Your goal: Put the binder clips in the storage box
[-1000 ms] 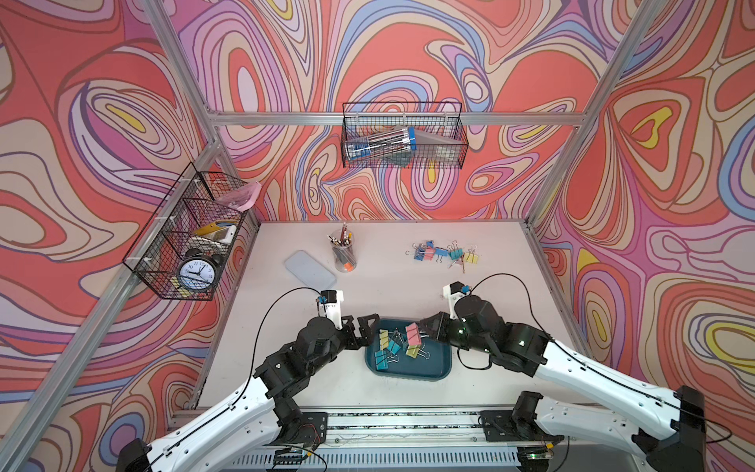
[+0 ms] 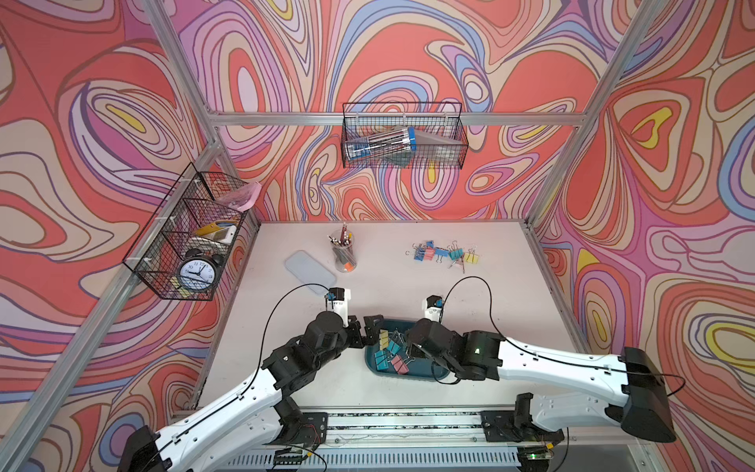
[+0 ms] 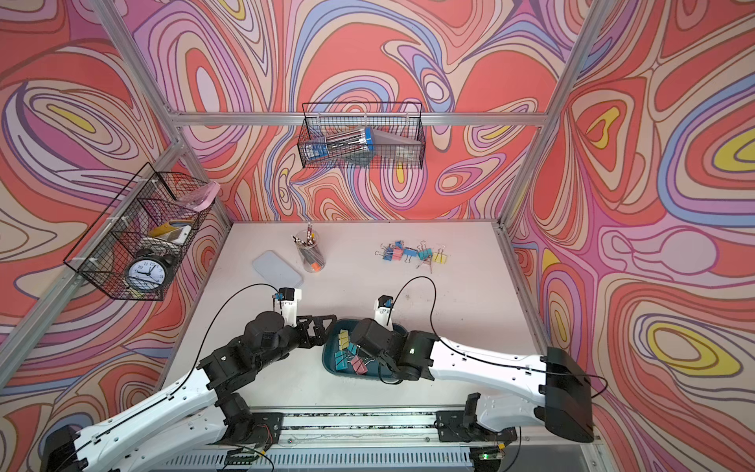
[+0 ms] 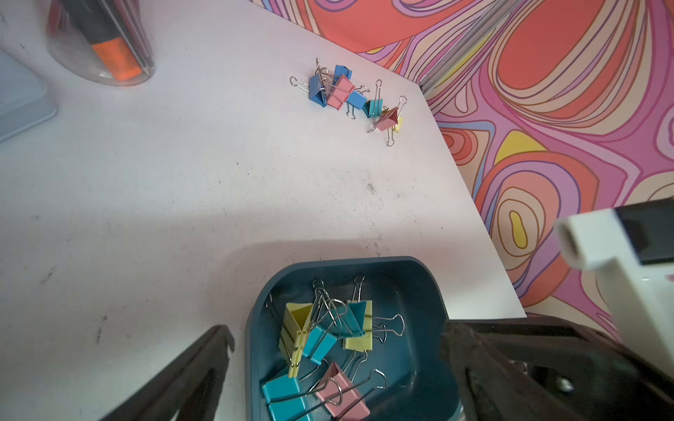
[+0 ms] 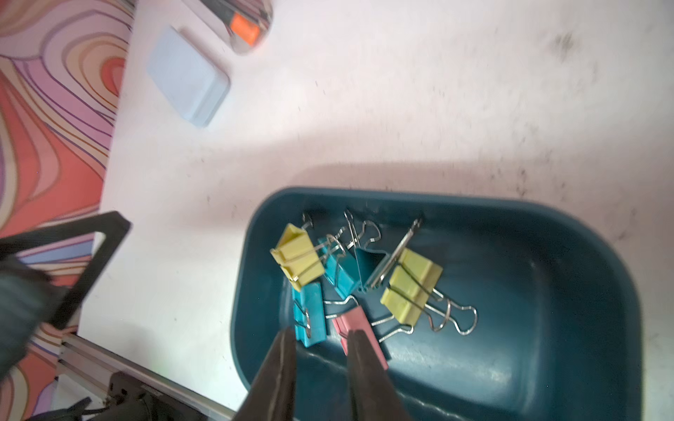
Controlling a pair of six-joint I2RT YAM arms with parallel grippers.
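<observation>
The dark teal storage box stands near the table's front, with yellow, teal and pink binder clips inside. A pink clip lies on its floor beside a teal clip and a yellow clip. My right gripper is over the box, its fingers part open and a gap between them; one fingertip overlaps the pink clip's near end. My left gripper is wide open beside the box's left end, nothing held. A cluster of loose clips lies at the back right of the table.
A pen cup and a pale blue lid-like slab stand at the back left. Wire baskets hang at the left and rear. The table between box and loose clips is bare.
The pink clip, held by my right gripper over the box a second ago, now lies inside. The right gripper swung lower left. My left arm edged a little to the right.
</observation>
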